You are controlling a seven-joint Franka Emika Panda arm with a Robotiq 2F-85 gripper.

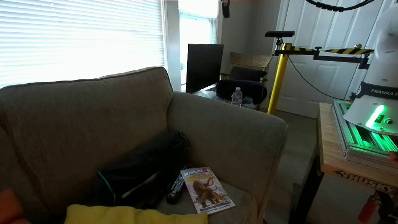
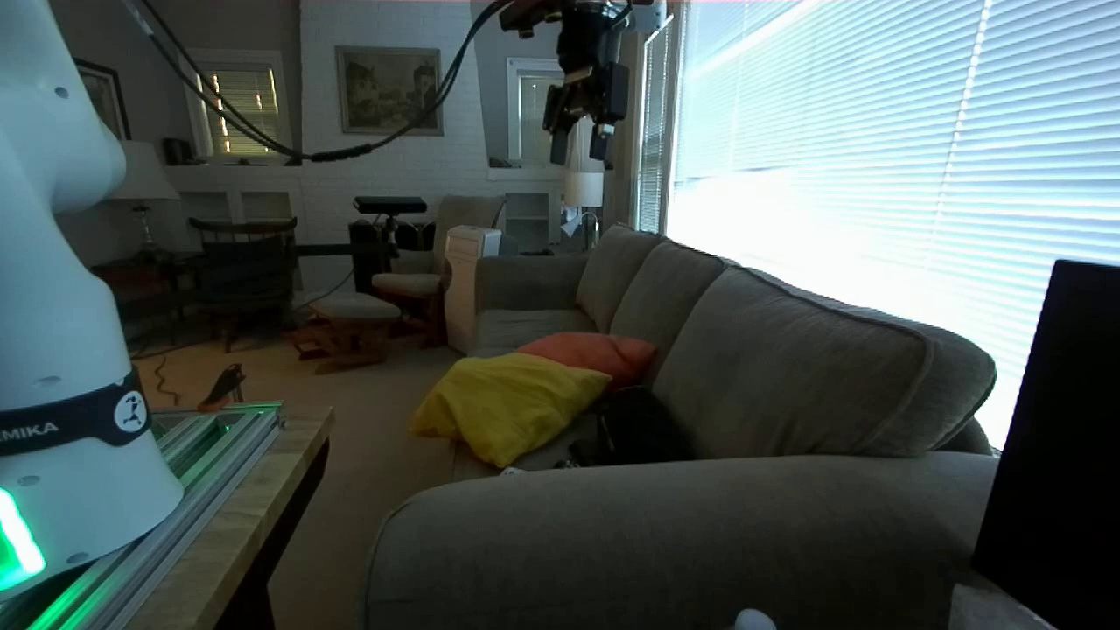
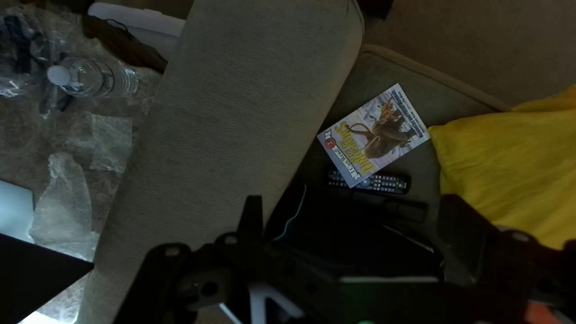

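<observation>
High above the couch, my gripper (image 2: 579, 150) hangs in the second exterior view, fingers spread and nothing between them. In the wrist view the dark fingers (image 3: 251, 218) stand wide apart over a black bag (image 3: 345, 237). Past the bag lie a black remote (image 3: 386, 183) and a paperback book (image 3: 375, 135) with a mammoth on its cover. One corner of the book rests over the remote. A yellow pillow (image 3: 513, 162) sits to their right. The first exterior view shows the book (image 1: 207, 190), remote (image 1: 176, 189) and bag (image 1: 149, 168) on the seat by the armrest.
The couch armrest (image 1: 227, 127) rises beside the book. Behind it, a water bottle (image 1: 237, 96) and clear plastic wrap stand near a black screen (image 1: 204, 67). An orange pillow (image 2: 598, 353) lies behind the yellow one. The air around the gripper looks clear.
</observation>
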